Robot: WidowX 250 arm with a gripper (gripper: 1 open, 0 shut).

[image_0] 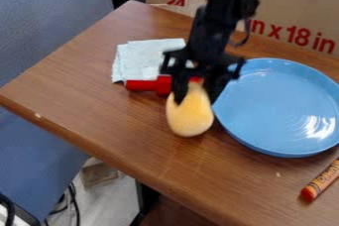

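Note:
The black gripper [193, 81] is near the centre of the view, shut on a pale yellow oblong object [188, 115] that hangs below its fingers, just left of a blue plate [291, 111]. Behind it a red object [145, 85] lies beside a white cloth [137, 57]; part of the red object is hidden by the gripper.
An orange marker-like stick [322, 179] lies at the right front of the wooden table. A cardboard sheet [291, 7] stands behind. The table's left part is clear; its edge drops to the floor at lower left.

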